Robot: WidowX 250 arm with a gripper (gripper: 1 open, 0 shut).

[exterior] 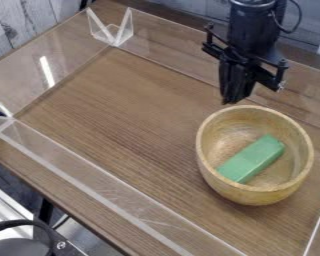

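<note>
My gripper (pixel 234 92) hangs from the black arm at the upper right, just above and behind a wooden bowl (pixel 290 150), its narrow tip apparently shut with nothing visible between the fingers. Inside the bowl a green block (pixel 251 160) lies at an angle on the bottom.
The wooden table (pixel 103 115) is bare across the middle and left. Clear plastic pieces stand at the back left and along the left edge. A dark round object (pixel 16 246) is at the bottom left corner.
</note>
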